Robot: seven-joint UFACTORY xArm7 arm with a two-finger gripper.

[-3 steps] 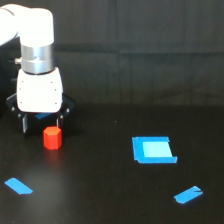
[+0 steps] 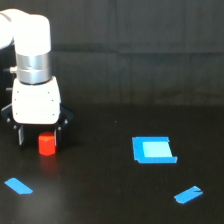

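A small red block (image 2: 47, 145) is on the dark table at the left of the camera view. Low over it is my white gripper (image 2: 39, 137), its fingers spread apart on either side. The block shows in front of the gripper's body, nearer the right finger than the left. Whether either finger touches it, I cannot tell.
A blue-taped outline with a pale square (image 2: 156, 149) inside is marked on the table, right of centre. Blue tape strips lie at the front left (image 2: 18, 186) and front right (image 2: 188, 194). Bare table separates the block from the outline.
My gripper has come down and slightly left, close to the red block. The block appears a little further left and nearer the camera than before.
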